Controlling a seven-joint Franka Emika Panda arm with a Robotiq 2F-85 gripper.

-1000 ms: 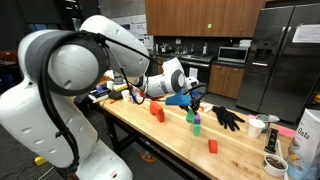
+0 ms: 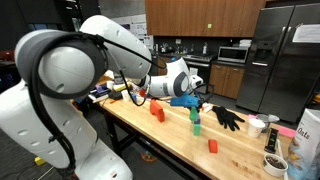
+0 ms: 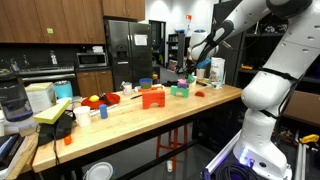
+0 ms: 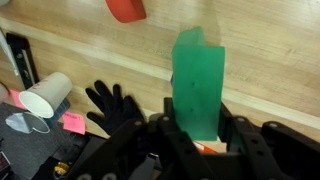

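My gripper is shut on a green block (image 4: 198, 85), which fills the middle of the wrist view. In exterior view 1 that block shows just under the blue fingers (image 2: 186, 101). Directly below it are a small purple block and, lower, another green block (image 2: 196, 129) standing on the table. The held block appears over or just against this purple and green stack; whether they touch I cannot tell. The purple block is mostly hidden in the wrist view.
A red block (image 4: 126, 8) lies on the wooden table, with a black glove (image 4: 115, 107) and a white mug (image 4: 46, 94) nearby. More red blocks (image 2: 157, 110) stand left of the gripper. Bare tabletop lies toward the front.
My gripper and the held green block have shifted slightly right in exterior view 1, from beside the purple block to above it. The stack and other objects look unmoved.
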